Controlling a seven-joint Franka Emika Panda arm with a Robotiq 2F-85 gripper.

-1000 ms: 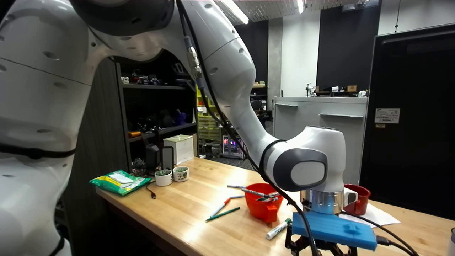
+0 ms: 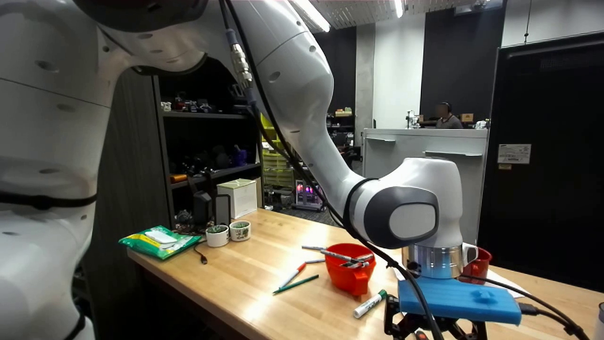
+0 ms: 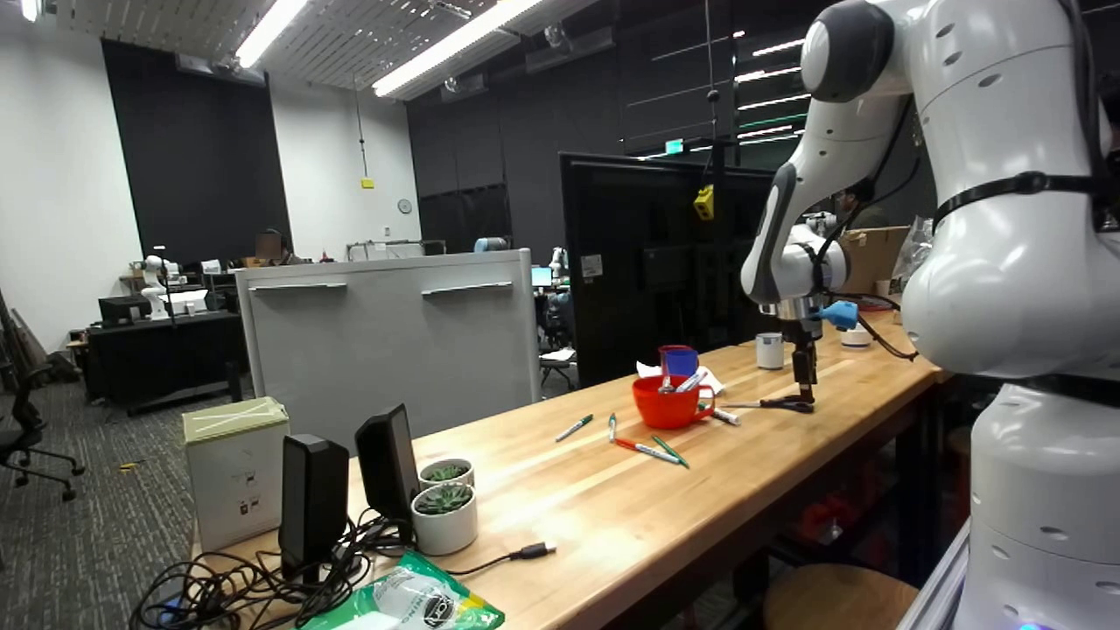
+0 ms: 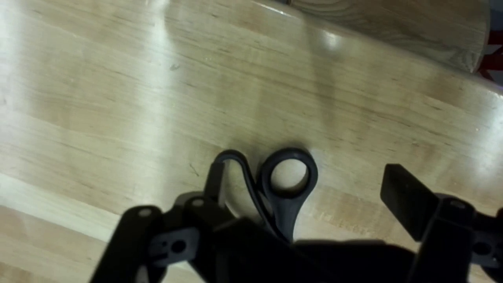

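Observation:
A pair of black-handled scissors (image 4: 294, 207) lies on the wooden table in the wrist view, its blades hidden behind the gripper. My gripper is open above it, with one finger (image 4: 215, 181) overlapping the left handle loop and the other (image 4: 405, 203) well off to the right over bare wood. Whether the left finger touches the loop cannot be told. In exterior view 2 the gripper (image 3: 806, 390) points down close to the tabletop, right by the dark scissors (image 3: 782, 403). Exterior view 1 cuts off the fingertips at its lower edge.
A red cup (image 2: 348, 272) holding markers stands on the table, with several loose pens around it and a green-capped marker (image 2: 369, 305) close to the gripper. Another red mug (image 2: 478, 265) is behind the arm. The table's front edge (image 4: 377, 45) runs near the scissors.
In exterior view 1 the wrist and gripper have shifted to the right and slightly up in the picture. The cup and pens have not moved.

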